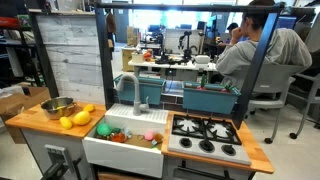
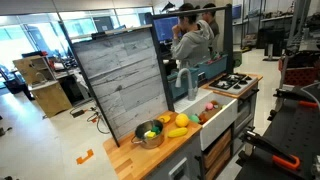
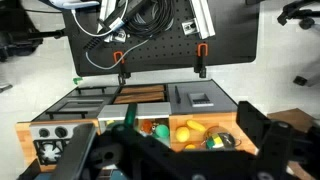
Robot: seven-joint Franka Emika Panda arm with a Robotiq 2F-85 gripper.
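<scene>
My gripper stands open in the wrist view, its dark fingers spread wide at the lower edge, with nothing seen held between them. Below it lies the toy kitchen counter. A metal pot (image 2: 148, 141) sits at the counter's end, with something yellow and green inside. Beside the pot rest several yellow, fruit-like pieces, among them a long one (image 2: 178, 132) and a rounder one (image 1: 82, 118). The white sink (image 1: 122, 157) holds several coloured pieces, including green and a pink one (image 1: 149, 136). Parts of the counter are hidden behind the gripper.
A stove (image 1: 205, 138) with black grates occupies the counter's other end. Between sink and back shelf rises a grey faucet (image 1: 140, 94). Dark posts and a wooden panel (image 2: 120, 80) border the counter. A black table (image 3: 160, 40) carries cables and orange clamps.
</scene>
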